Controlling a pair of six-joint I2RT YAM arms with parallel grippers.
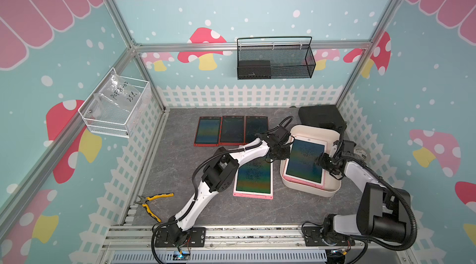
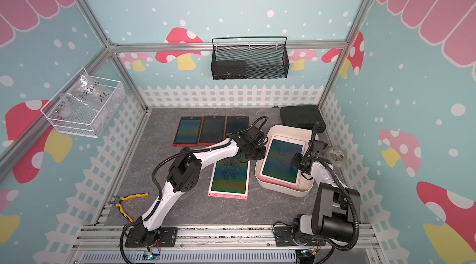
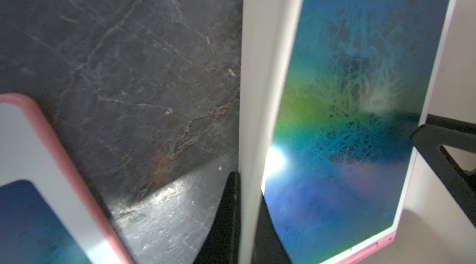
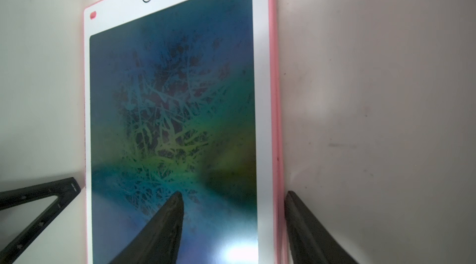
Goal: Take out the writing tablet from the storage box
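Observation:
The cream storage box [image 1: 287, 182] stands on the right side of the table. Inside lies a writing tablet [image 1: 306, 162] with a white front and pink edge; more pink shows at its lower end, perhaps another tablet beneath. My left gripper is closed on the box's left wall, one finger outside and one inside. Over the tablet's right edge, my right gripper is part open, with one finger [image 4: 166, 229] above the screen and the other beside the pink edge. Another pink-edged tablet [image 1: 254, 179] lies on the table left of the box.
Several red-framed tablets [image 1: 232, 129] lie in a row at the back. A black case [image 1: 319, 115] sits behind the box, and a tape roll [image 2: 335, 154] is to its right. Yellow-handled pliers [image 1: 158, 196] rest at the front left. The table's left middle is bare.

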